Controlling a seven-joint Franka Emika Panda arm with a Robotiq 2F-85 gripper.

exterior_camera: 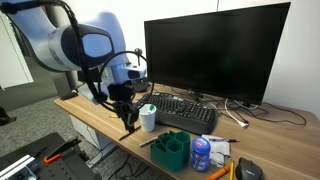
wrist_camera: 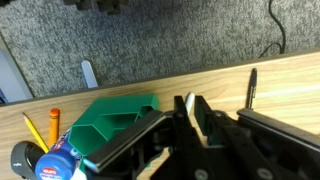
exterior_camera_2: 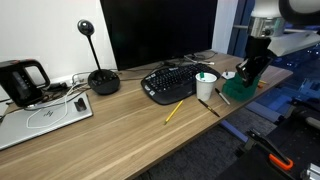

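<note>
Near the table's front edge, my gripper (exterior_camera: 129, 124) hangs left of the white cup (exterior_camera: 148, 119); something green shows in the cup. In the wrist view my gripper is part open, its fingertips a narrow gap apart, with nothing visibly held between them. A green compartment organizer (wrist_camera: 110, 120) stands to the left there. On the right lies a dark pen (wrist_camera: 252, 88) across the front edge. A pale pen tip (wrist_camera: 189, 98) shows close to the fingertips; the rest is hidden by the gripper.
A blue can (exterior_camera: 200, 153), orange marker (exterior_camera: 218, 173) and dark mouse (exterior_camera: 248, 169) stand right of the organizer. The keyboard (exterior_camera: 180, 113) and monitor (exterior_camera: 220, 45) fill the back. In the second exterior view, the near left of the table (exterior_camera_2: 110, 145) is free.
</note>
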